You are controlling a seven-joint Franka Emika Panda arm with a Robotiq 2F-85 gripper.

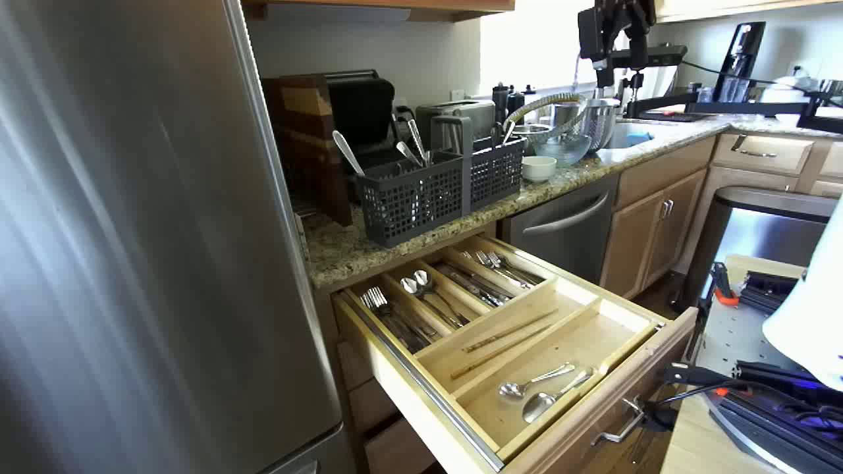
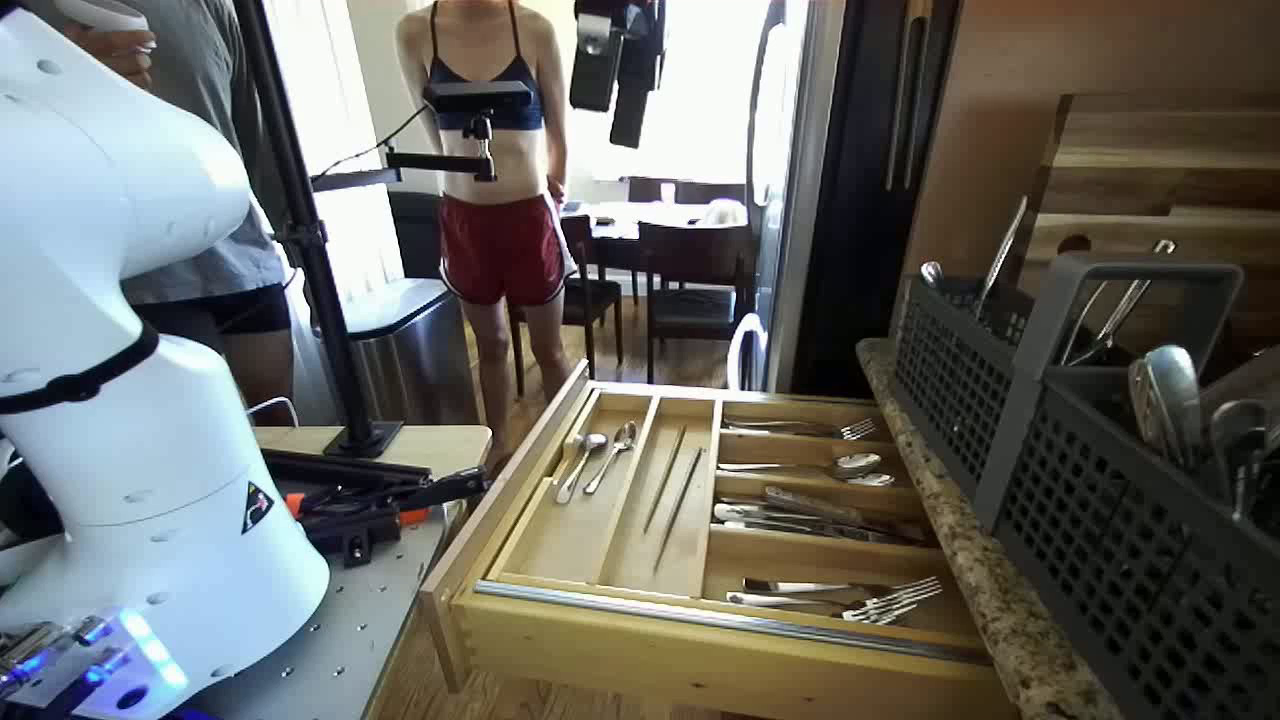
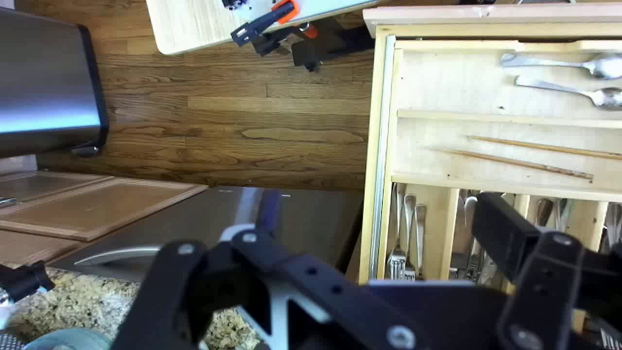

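Note:
High above the counter, my gripper (image 1: 606, 72) is at the top of exterior view 1, empty. The wrist view shows its dark fingers (image 3: 501, 233) spread wide apart, so it is open. Below stands a pulled-out wooden drawer (image 1: 411, 387) with dividers. Two spoons (image 2: 609, 462) lie in its front compartment, and two chopsticks (image 2: 678, 510) in the long one behind. Rear compartments hold forks (image 2: 894, 600), knives (image 2: 792, 510), spoons (image 2: 854, 464) and more forks (image 1: 375, 300). On the counter, a grey cutlery basket (image 1: 415, 197) holds several upright utensils.
The fridge (image 1: 158, 237) stands close beside the drawer. A white bowl (image 1: 539, 168) and a glass bowl (image 1: 565, 147) sit past the basket. The robot's base table (image 2: 408, 576) faces the drawer front. Two people stand behind it in exterior view 2.

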